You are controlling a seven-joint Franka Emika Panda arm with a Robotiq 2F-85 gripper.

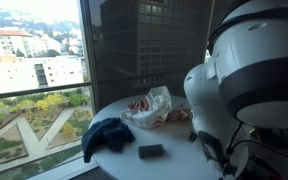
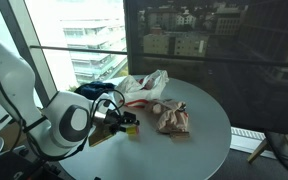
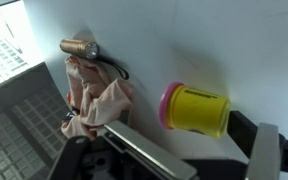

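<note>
A yellow cylinder with a pink rim (image 3: 196,109) lies on the white table below my open gripper in the wrist view. It sits just ahead of the gap between the fingers, and no contact with them shows. In exterior view 2 the yellow object (image 2: 131,130) appears right beside the gripper (image 2: 127,122), low over the table. From exterior view 1, the arm (image 1: 209,100) hides the gripper and this object.
A pink cloth (image 2: 171,117) and a white-and-red plastic bag (image 1: 149,106) lie on the table (image 2: 199,150). A small flashlight (image 3: 79,47) with a strap is beside the cloth. A dark blue cloth (image 1: 108,134) and a dark block (image 1: 151,151) occupy another side.
</note>
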